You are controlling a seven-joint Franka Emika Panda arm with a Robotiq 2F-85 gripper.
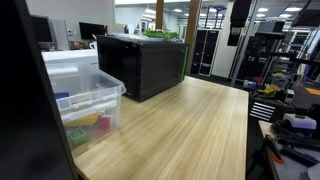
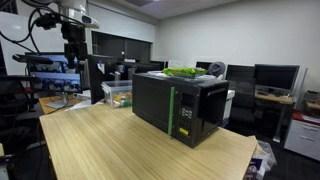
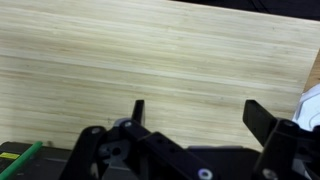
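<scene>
High over the wooden table, my gripper is open, with bare tabletop showing between its fingertips. The raised arm and gripper point(image 2: 74, 48) appear at the upper left of exterior view 2, and part of the gripper point(image 1: 237, 28) hangs at the top right of exterior view 1. A black microwave point(image 2: 165, 108) with a green stripe stands on the table, its door apparently closed. A green item point(image 2: 185, 72) lies on top of it. Beside the microwave is a clear plastic bin point(image 1: 92, 108) with coloured objects inside.
The wooden tabletop point(image 1: 175, 128) in front of the microwave is clear. A green strip point(image 3: 22, 160) shows at the wrist view's lower left, and a white object point(image 3: 309, 108) at its right edge. A dark panel point(image 1: 35, 110) blocks the left of exterior view 1.
</scene>
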